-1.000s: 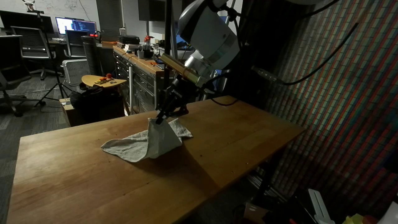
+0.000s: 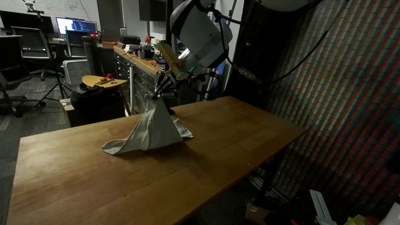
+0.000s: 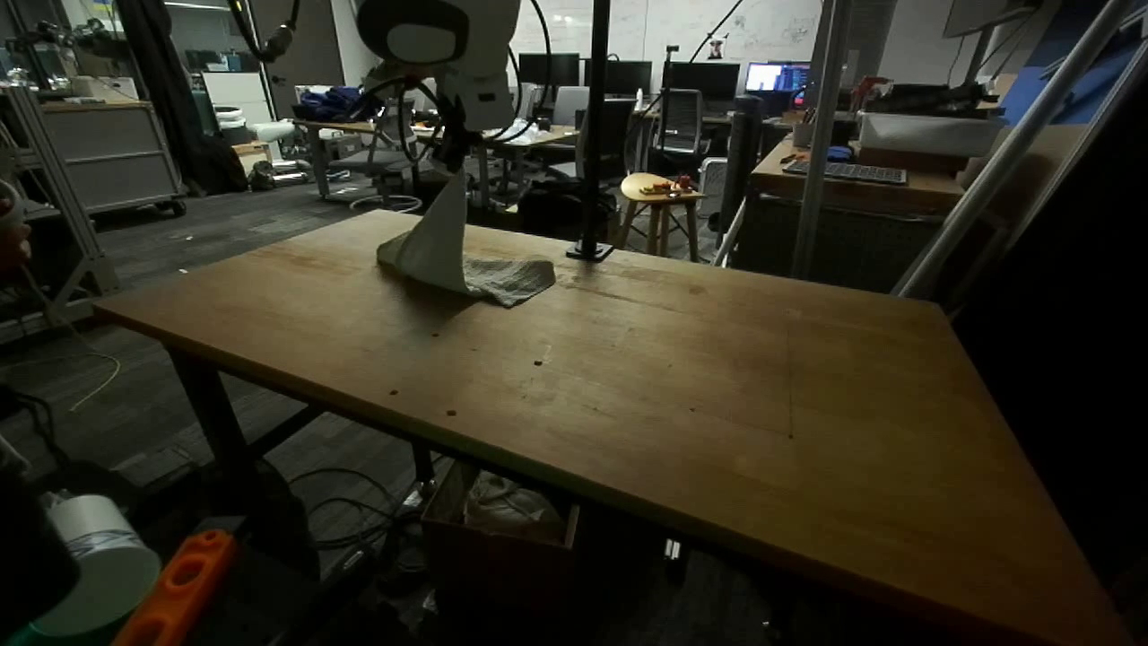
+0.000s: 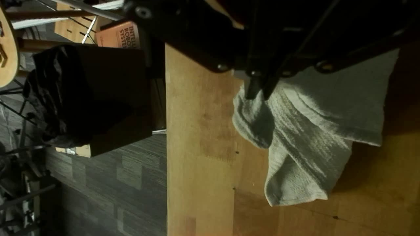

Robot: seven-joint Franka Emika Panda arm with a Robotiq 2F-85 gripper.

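Note:
A pale grey-white cloth (image 2: 152, 129) hangs by one part from my gripper (image 2: 154, 97), forming a tent shape over the table. Its lower edges still rest on the wood, with one end spread left and a small flap to the right in exterior view 1. In exterior view 2 the cloth (image 3: 436, 242) rises to a peak beneath the arm. The wrist view has my gripper shut, its dark fingertips close together with the cloth (image 4: 311, 145) pinched at them. Folds hide how much fabric lies between the fingers.
The wooden table (image 2: 112, 187) is otherwise bare, with wide free room in front and to the sides. A black post (image 3: 592, 140) stands at its far edge, close to the cloth. Beyond that edge are a stool (image 3: 651, 188) and a box with a black bag (image 2: 97, 101).
My gripper has risen and shifted slightly left in exterior view 1, drawing the held part of the cloth higher. More of the cloth has lifted off the table.

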